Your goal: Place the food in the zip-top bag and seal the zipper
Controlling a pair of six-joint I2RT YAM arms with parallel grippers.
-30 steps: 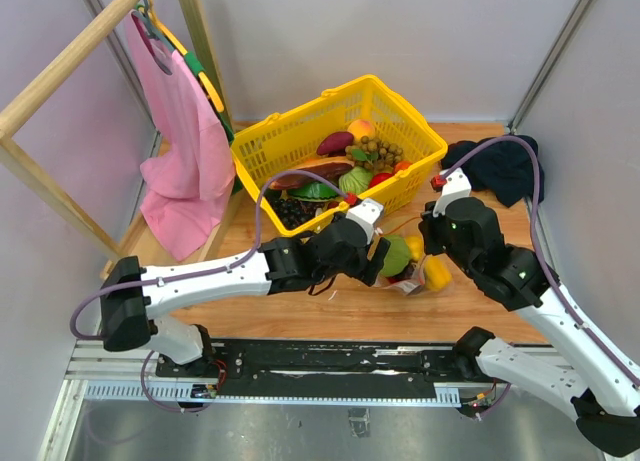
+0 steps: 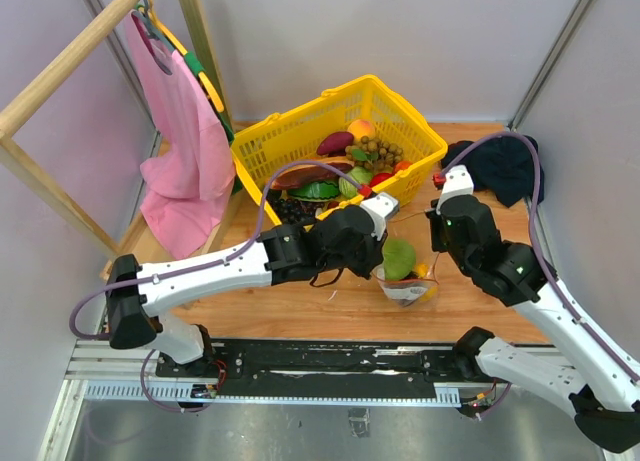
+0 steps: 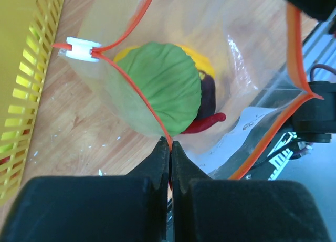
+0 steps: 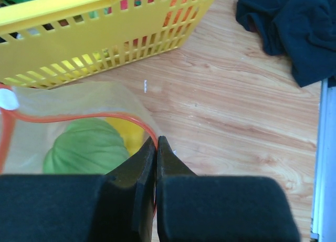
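Observation:
The clear zip top bag [image 2: 405, 291] stands open on the table between the arms, its mouth edged in orange. Inside lie a green cabbage-like vegetable [image 3: 160, 84], something yellow [image 3: 198, 61], a dark purple piece [image 3: 206, 97] and a red pepper-like one [image 3: 205, 123]. My left gripper is shut on the bag's orange rim, which runs between its fingertips. On another stretch of that rim, my right gripper is shut as well. The white zipper slider [image 3: 83, 49] sits on the orange strip, near the basket side and apart from both grippers.
Behind the bag stands a yellow basket [image 2: 270, 146] full of fruit and vegetables, close to both grippers. A dark cloth [image 2: 490, 171] lies at the back right. At the left, a pink apron [image 2: 185, 151] hangs from a wooden rack [image 2: 70, 56]. The table is otherwise bare around the bag.
My left gripper, with its fingers apart a second ago, has closed on the rim and shifted slightly right. The bag has been drawn more upright, its food gathered in; the right gripper has moved slightly.

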